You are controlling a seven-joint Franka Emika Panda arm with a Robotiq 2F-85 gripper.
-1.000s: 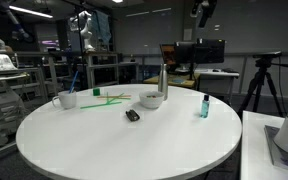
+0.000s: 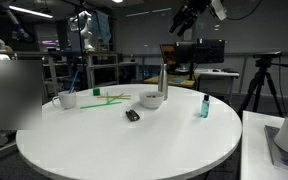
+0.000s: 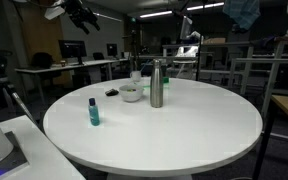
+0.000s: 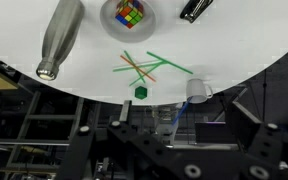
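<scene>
High over the round white table hangs my gripper (image 2: 184, 22), well clear of everything on it. In the wrist view its dark fingers (image 4: 85, 145) stand apart at the lower edge, with nothing seen held between them. A white bowl (image 2: 152, 100) holds a multicoloured puzzle cube (image 4: 129, 12). Beside it stands a steel bottle (image 3: 157, 84). Green and orange sticks (image 4: 170, 62) lie crossed near a small green block (image 4: 140, 92). The white mug (image 2: 68, 99) has something blue in it.
A black object (image 2: 132, 115) lies mid-table, and a small teal bottle (image 3: 94, 113) stands near the edge by the robot's base. The table's near side (image 2: 104, 150) is bare. Desks and monitors (image 3: 74, 50) fill the background.
In exterior view 1 my gripper has moved left and tilted, staying high above the table. The objects on the table have not moved.
</scene>
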